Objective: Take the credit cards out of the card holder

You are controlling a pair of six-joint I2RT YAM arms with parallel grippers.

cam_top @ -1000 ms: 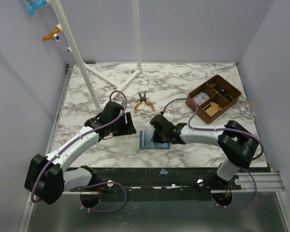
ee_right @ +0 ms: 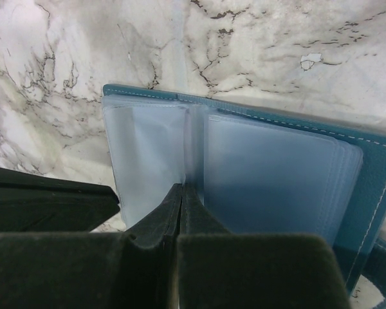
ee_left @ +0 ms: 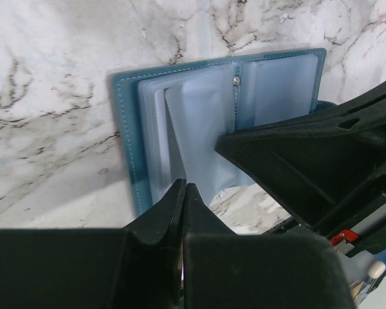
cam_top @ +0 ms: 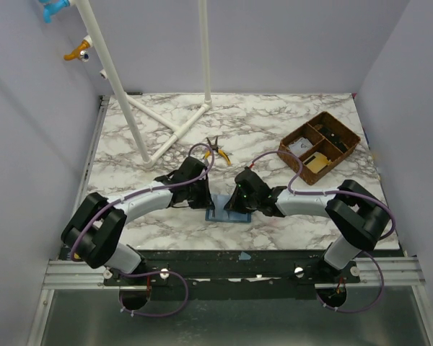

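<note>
The blue card holder [cam_top: 227, 215] lies opened flat on the table between both grippers. Its clear plastic sleeves [ee_left: 209, 109] are stacked on the left half, and the top one is partly lifted and bent. My left gripper is shut at the lower edge of that sleeve stack; nothing thick shows between its fingers. My right gripper is shut, its tips down at the sleeves beside the fold. Whether either pinches a thin sleeve is unclear. I cannot make out a separate credit card, and the lower part of the holder is hidden behind the fingers.
Yellow-handled pliers [cam_top: 216, 151] lie behind the holder. A brown divided box [cam_top: 285, 144] stands at the back right, with things in its compartments. White pipes [cam_top: 166, 148] rise at the back left. The marble table is free on both sides of the arms.
My left gripper has moved right and toward the front, from beside the holder onto its left part, and its spread fingers have shut. The right gripper has shifted slightly left over the holder.
</note>
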